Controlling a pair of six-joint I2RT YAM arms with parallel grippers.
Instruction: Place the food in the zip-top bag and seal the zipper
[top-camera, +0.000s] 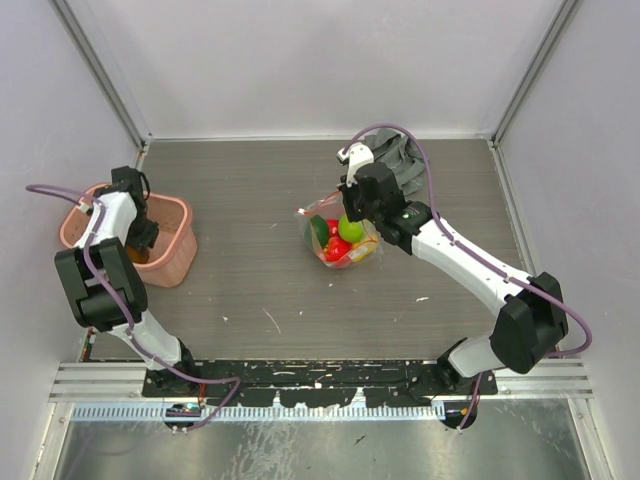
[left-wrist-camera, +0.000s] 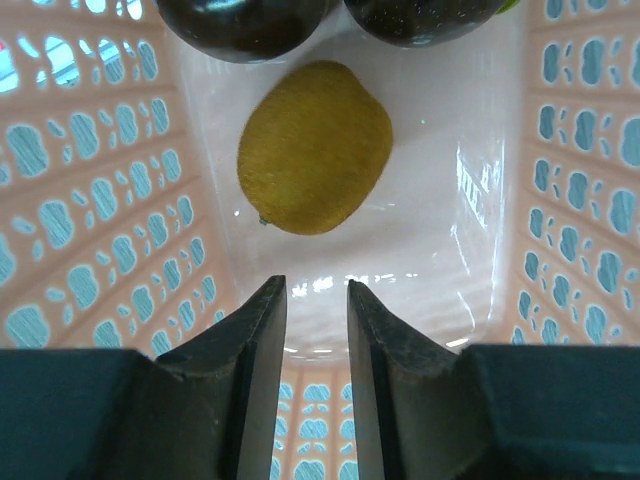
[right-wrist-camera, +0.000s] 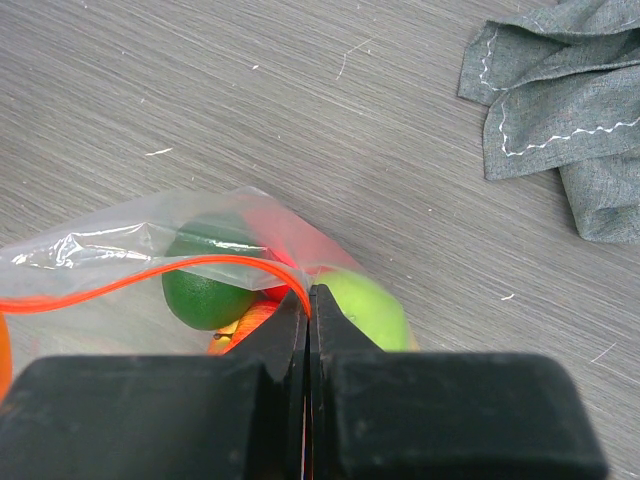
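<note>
The clear zip top bag (top-camera: 312, 243) stands mid-table with its mouth spread, holding a green avocado-like piece (right-wrist-camera: 207, 295), a light green round piece (right-wrist-camera: 365, 308) and red food (top-camera: 338, 248). My right gripper is shut on the bag's rim beside its orange zipper strip (right-wrist-camera: 215, 260). Inside the pink basket (left-wrist-camera: 60, 200), my left gripper has its fingers a narrow gap apart, with only the basket showing between them. Ahead of the fingertips, a yellow-brown fruit (left-wrist-camera: 315, 148) lies on the basket floor. Two dark, glossy pieces (left-wrist-camera: 245, 25) lie beyond it.
A crumpled grey cloth (top-camera: 400, 158) lies behind my right gripper. The basket's perforated walls rise close around my left gripper. Between the basket and the bag, the wooden table (top-camera: 240, 220) is clear.
</note>
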